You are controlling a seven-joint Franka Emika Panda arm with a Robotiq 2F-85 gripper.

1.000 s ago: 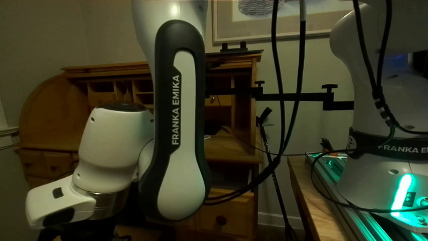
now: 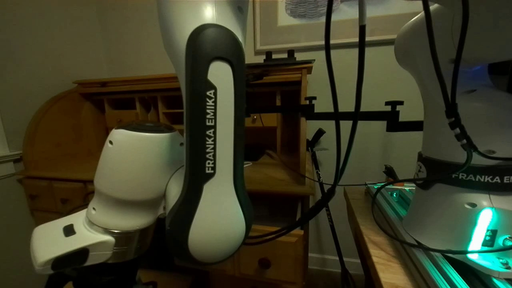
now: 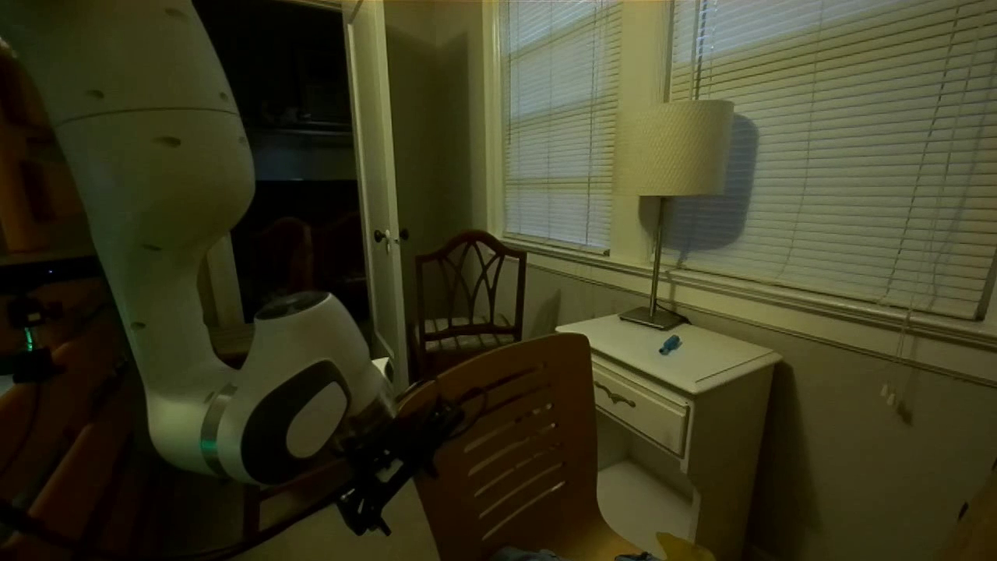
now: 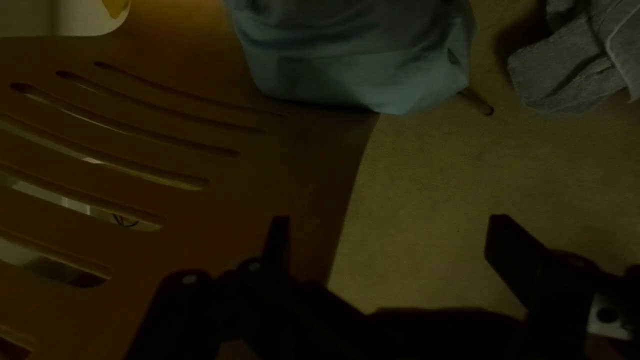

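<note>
In the wrist view my gripper is open, its two dark fingers wide apart with nothing between them. Below it are the wooden chair's slotted back [image 4: 252, 174] on the left and bare tan floor [image 4: 420, 198] on the right. A blue-grey cloth [image 4: 354, 72] lies at the top of that view, over the chair's seat side. Another grey cloth [image 4: 570, 72] lies on the floor at the upper right. From the second exterior view, the gripper [image 3: 369, 519] hangs just left of the chair back [image 3: 509, 421]. Exterior view 1 cuts off the fingers.
A white nightstand [image 3: 738, 360] bears a lamp [image 3: 687, 149] and a small blue object [image 3: 670, 345]. A darker chair [image 3: 472, 290] stands behind. In exterior view 1, a wooden desk [image 2: 57, 129] is behind the arm and black cables [image 2: 331, 192] hang beside it.
</note>
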